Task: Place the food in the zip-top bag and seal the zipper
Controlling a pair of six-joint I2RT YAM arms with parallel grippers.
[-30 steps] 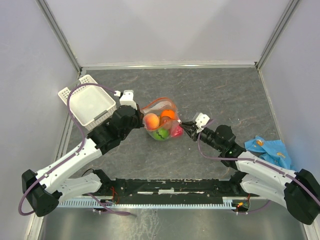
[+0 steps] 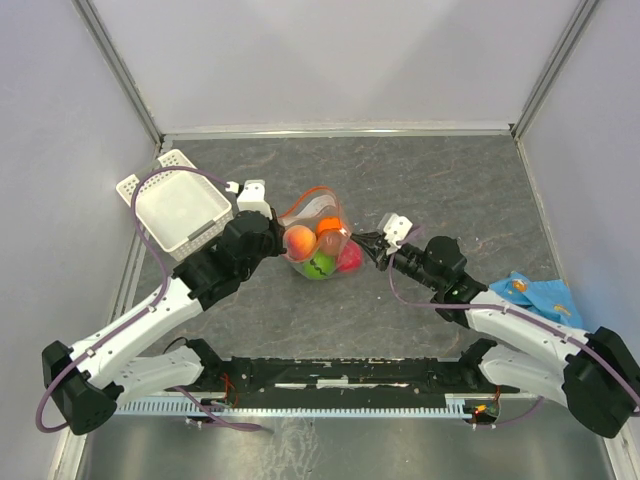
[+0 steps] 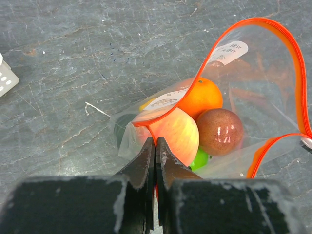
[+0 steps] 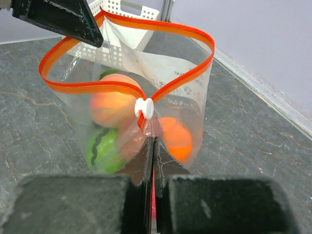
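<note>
A clear zip top bag [image 4: 195,92] with an orange zipper rim [image 3: 263,22] stands with its mouth open. Inside are a peach [image 3: 178,134], an orange [image 3: 202,97], a brown-red round fruit [image 3: 221,131], a green striped piece [image 4: 103,152] and a pink piece [image 2: 349,257]. My left gripper is shut on the zipper rim at the bag's left corner. At the right corner a white slider [image 4: 144,108] sits on the zipper. Just below that slider, against or close before the bag wall, the right gripper is shut, with nothing visibly held.
An empty white basket [image 2: 190,212] stands at the back left. Far right lies a blue cloth or bag [image 2: 540,299] with orange marks. Grey table [image 2: 450,180] is clear behind and in front of the bag.
The right gripper has moved slightly left and back, against the bag's side. The bag's right corner has shifted left, narrowing its mouth. The left arm stays still.
</note>
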